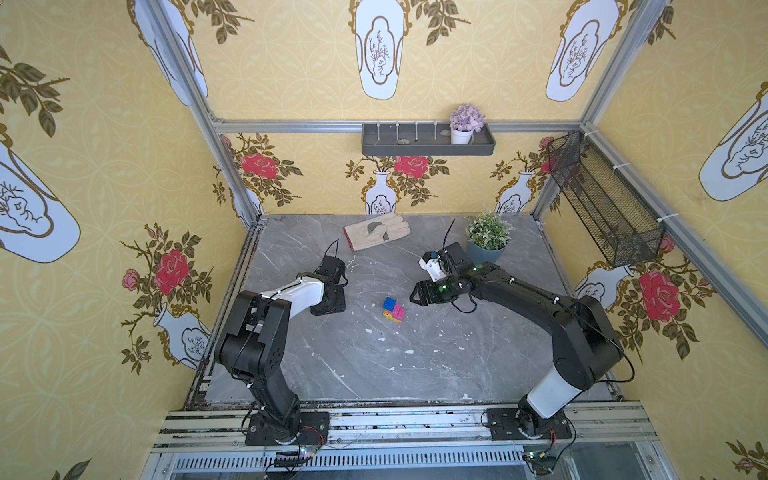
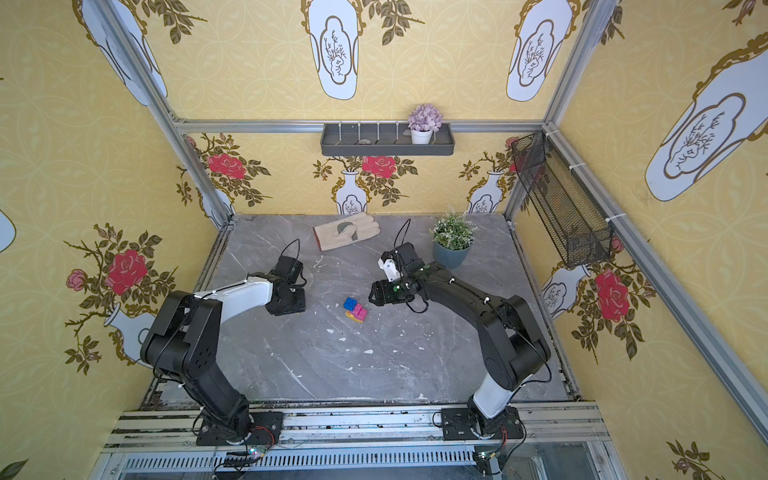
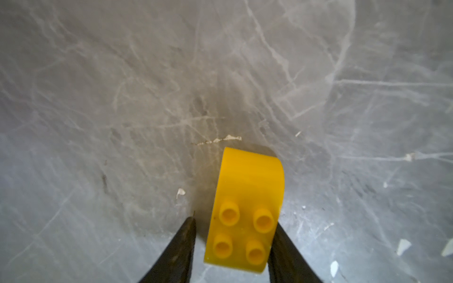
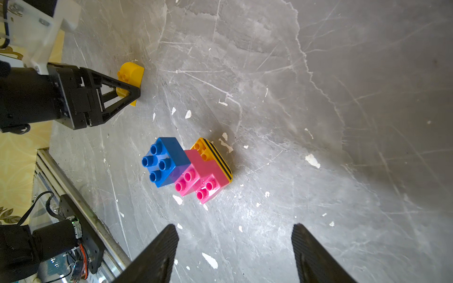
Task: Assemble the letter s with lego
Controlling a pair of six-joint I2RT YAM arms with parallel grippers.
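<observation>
A yellow rounded brick (image 3: 247, 184) lies on the table, with my left gripper round it; its fingertips flank the brick in the left wrist view, and whether they press on it is unclear. A joined group of blue (image 4: 165, 160), pink (image 4: 203, 176) and striped yellow (image 4: 214, 158) bricks sits at the table's middle. My right gripper stands open to the right of that group, with nothing between its fingers.
A glove (image 1: 376, 230) lies at the back of the table, and a potted plant (image 1: 486, 240) stands behind the right arm. The front of the table (image 1: 408, 368) is clear.
</observation>
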